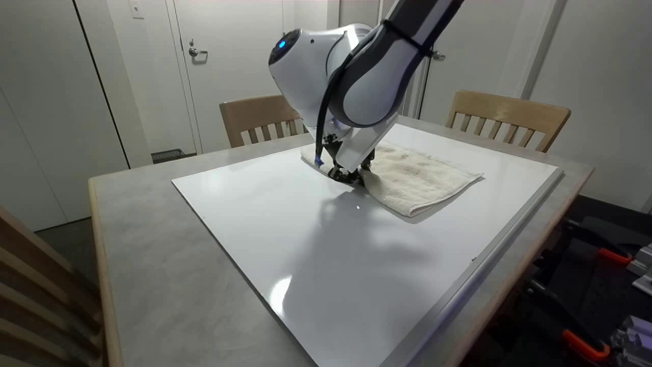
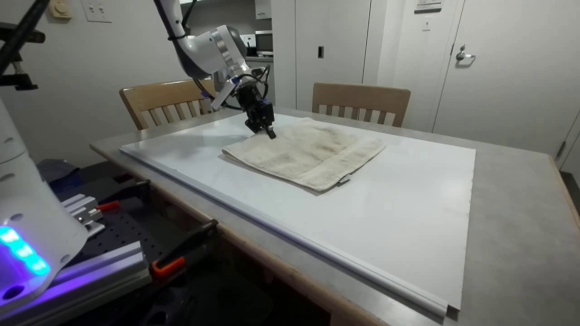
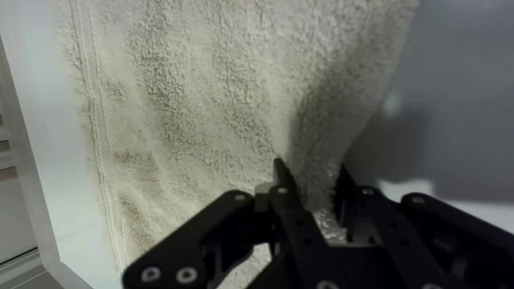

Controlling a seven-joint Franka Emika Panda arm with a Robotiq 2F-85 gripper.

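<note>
A cream towel [image 2: 310, 149] lies mostly flat, folded along one side, on the white board. At the towel's edge, in exterior view 1, my gripper [image 1: 354, 176] points down and reaches the board's level. Seen from the wrist, a ridge of the towel [image 3: 315, 168] rises between the two dark fingers and fills the narrow gap. Whether the fingers press firmly on the cloth cannot be told. In exterior view 2 the gripper [image 2: 266, 132] stands near the middle of the towel's far left edge, its far finger hidden.
The glossy white board [image 1: 256, 202] covers much of the grey table [image 1: 165, 257]. Along one edge of the board runs a raised metal rail [image 2: 304, 247]. Wooden chairs [image 2: 361, 100] stand around the table. Apart from the towel, the board is clear.
</note>
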